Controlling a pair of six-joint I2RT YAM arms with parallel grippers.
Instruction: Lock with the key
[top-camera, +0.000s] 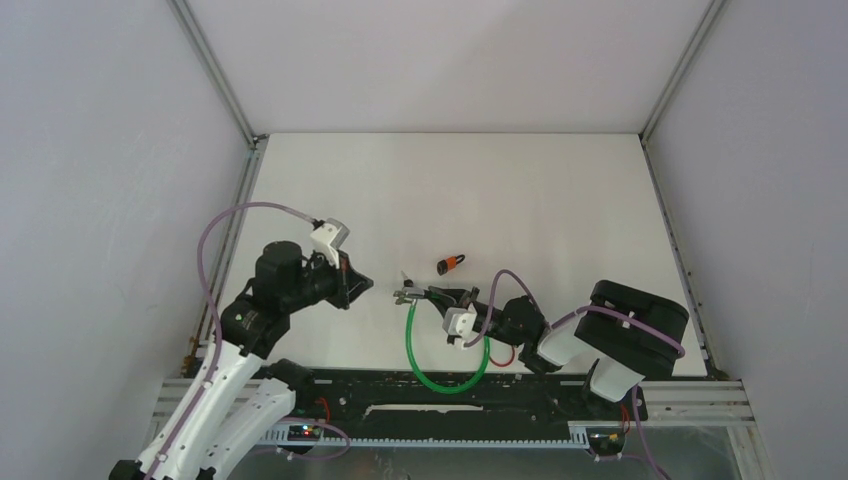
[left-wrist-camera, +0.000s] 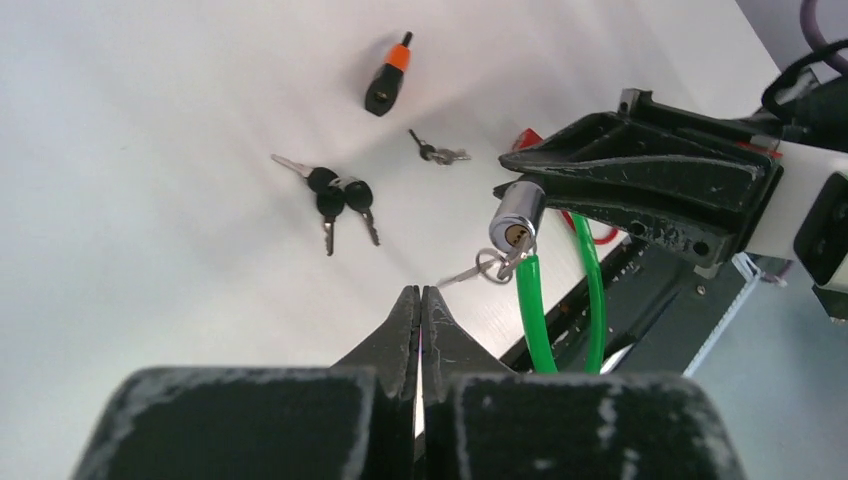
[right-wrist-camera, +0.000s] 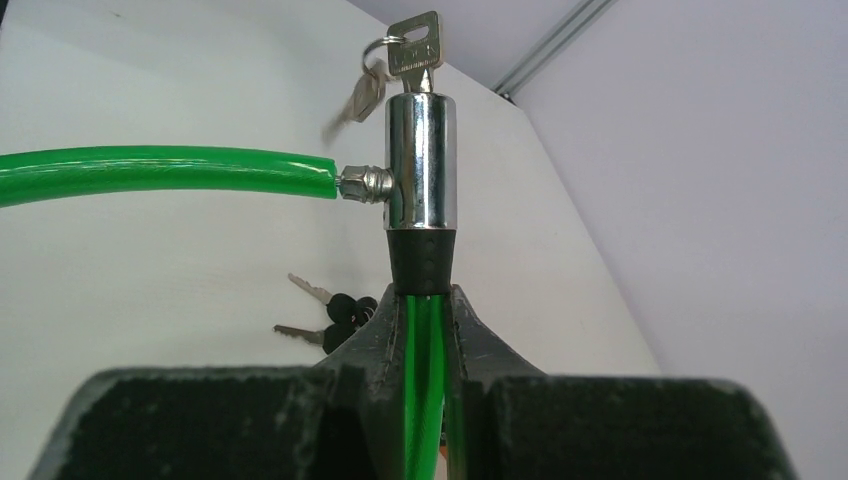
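A chrome lock cylinder (right-wrist-camera: 421, 165) on a green cable (right-wrist-camera: 170, 172) shows large in the right wrist view. Its key (right-wrist-camera: 418, 48) stands in the keyhole, and a ring with a second, blurred key (right-wrist-camera: 368, 93) hangs from it. My right gripper is shut on the lock just below its black sleeve (right-wrist-camera: 421, 258), around the green cable. In the left wrist view the keyhole end of the lock (left-wrist-camera: 518, 215) faces me. My left gripper is shut, nothing showing between its tips, and stands apart from the key, to the left of the lock in the top view.
Several black-headed keys (left-wrist-camera: 335, 200) lie loose on the white table. Beyond them are an orange and black padlock (left-wrist-camera: 388, 77), a small bunch of keys (left-wrist-camera: 437, 152) and a red item (left-wrist-camera: 527, 139). The far table area is clear.
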